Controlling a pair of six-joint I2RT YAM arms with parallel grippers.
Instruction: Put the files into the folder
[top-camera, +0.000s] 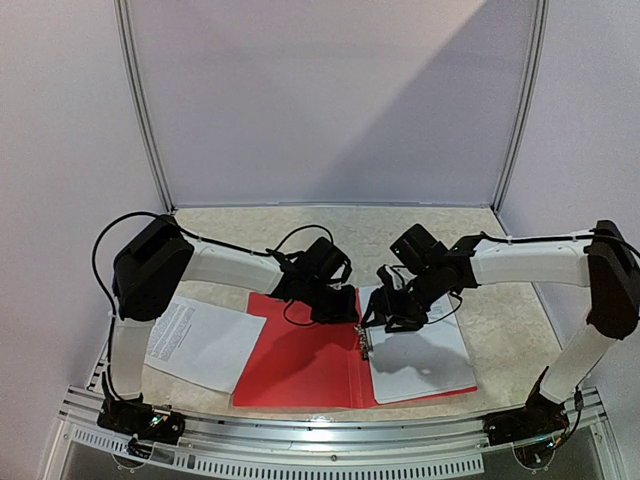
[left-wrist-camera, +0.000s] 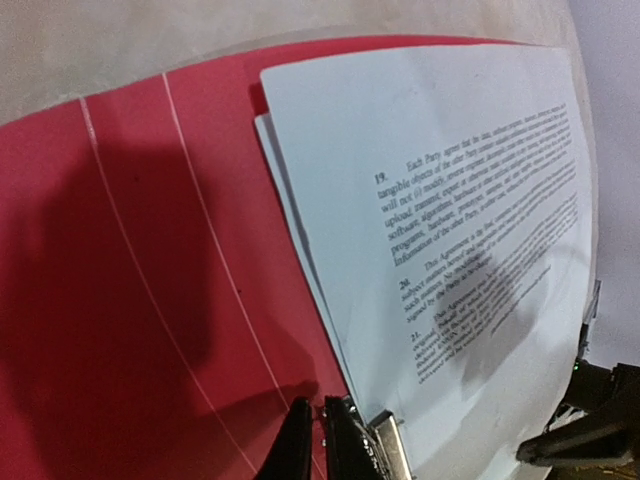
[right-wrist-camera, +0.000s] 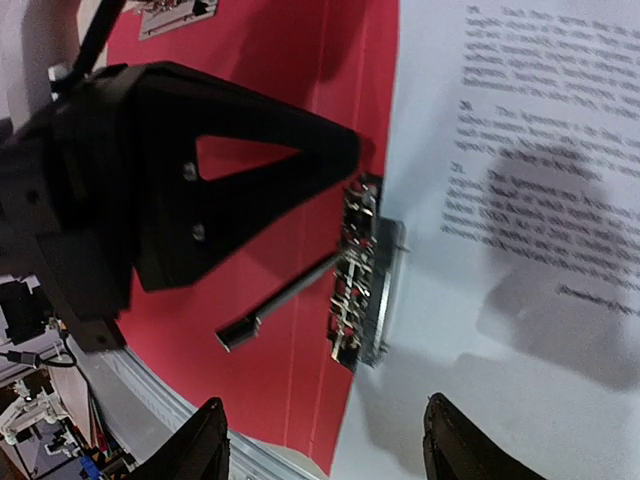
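The red folder (top-camera: 292, 370) lies open, with printed sheets (top-camera: 420, 362) on its right half beside the metal clip (top-camera: 364, 343). In the left wrist view the sheets (left-wrist-camera: 450, 180) show their text and a stacked left edge. My left gripper is shut at the clip; in the right wrist view its black fingers (right-wrist-camera: 260, 190) reach the clip (right-wrist-camera: 365, 280). My right gripper hovers over the folder just right of the left one, its fingers apart with nothing seen between them.
Another stack of printed sheets (top-camera: 195, 345) lies at the left, touching the folder. The back strip of the table (top-camera: 330, 235) is clear. Both arms crowd the folder's middle, close to each other.
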